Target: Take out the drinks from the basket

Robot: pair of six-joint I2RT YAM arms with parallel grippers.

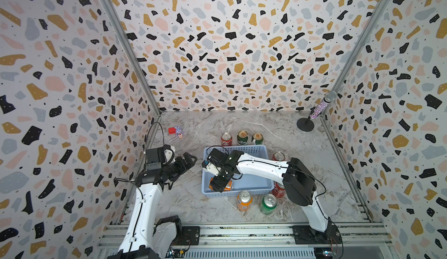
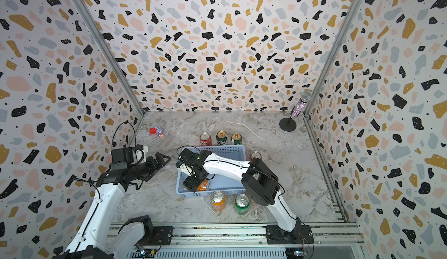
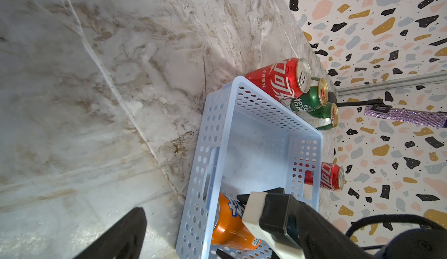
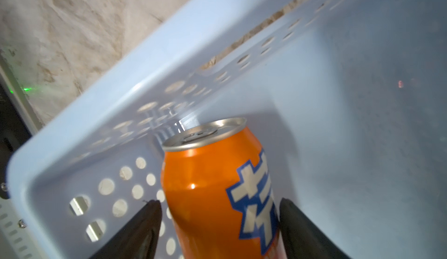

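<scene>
One orange can lies on its side in the near left corner of the light blue basket. My right gripper reaches down into the basket. Its fingers stand open on either side of the can; whether they touch it cannot be told. In the left wrist view, the right gripper partly covers the orange can. Outside the basket, to its left, hangs my left gripper. Its fingers are spread wide apart with nothing between them.
Behind the basket stand a red can and green cans. Another orange can and a green can stand in front, with red cans to the right. A microphone stand is at the back right.
</scene>
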